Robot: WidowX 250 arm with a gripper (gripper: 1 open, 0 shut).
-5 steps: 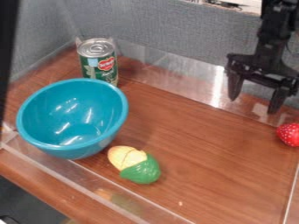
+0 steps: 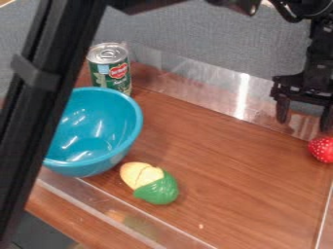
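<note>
My black gripper [image 2: 302,107] is at the right edge, open and partly out of frame, just above and behind a red strawberry [image 2: 321,150]. A turquoise bowl [image 2: 97,131] sits on the left of the wooden surface, partly hidden by a dark arm part. Behind it stands a Del Monte can [image 2: 109,67]. A yellow-and-green toy food piece [image 2: 150,183] lies right of the bowl, toward the front.
The wooden tabletop [image 2: 228,180] is clear in the middle and front right. Clear plastic edging runs along the back and front, with a grey wall [image 2: 208,49] behind.
The gripper has moved right toward the image edge. A dark arm segment has swung across the left, now covering part of the bowl and the left corner.
</note>
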